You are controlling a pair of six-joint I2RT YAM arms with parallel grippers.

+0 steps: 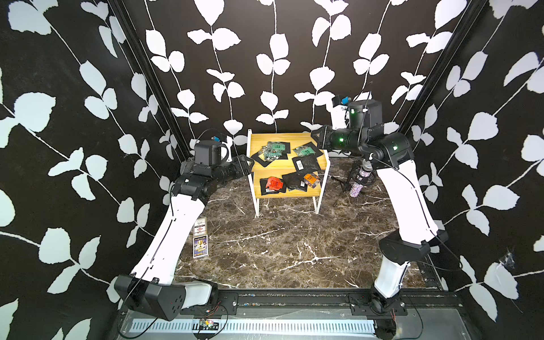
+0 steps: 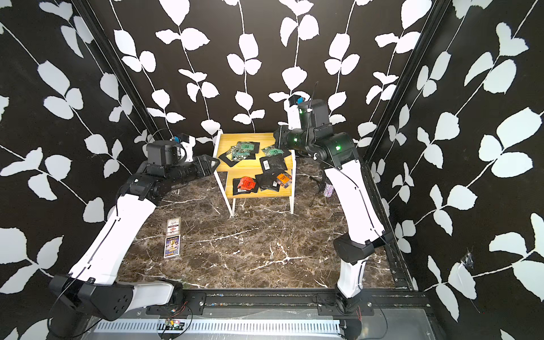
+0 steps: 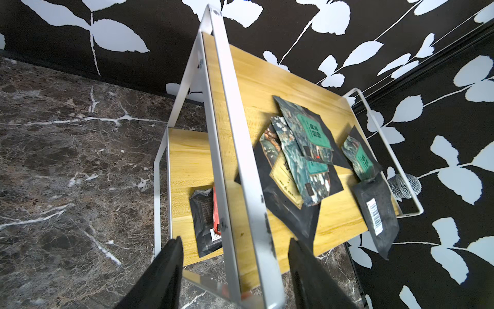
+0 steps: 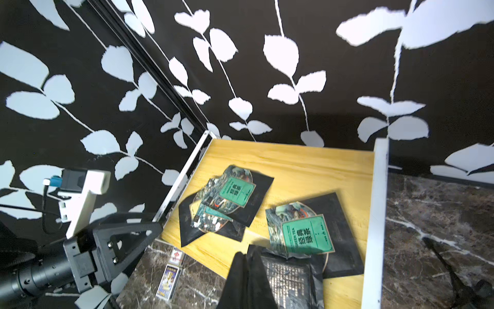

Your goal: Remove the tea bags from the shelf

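Black tea sachets with green labels (image 4: 236,190) lie in two groups on the wooden top shelf (image 1: 277,137), along with a plain dark sachet (image 3: 374,216). The lower tier holds black sachets with red (image 1: 274,183) and orange (image 1: 311,179) labels. My left gripper is at the shelf's left side, fingers parted around the view of the white rail, with no sachet between them; whether it touches the rail I cannot tell. My right gripper is above the right group of sachets, shut, with nothing visible between its fingers.
Two boxes (image 1: 200,244) lie on the marble table at the front left. A patterned cylinder (image 1: 360,184) stands right of the shelf. The table in front of the shelf is clear. Patterned walls enclose the space.
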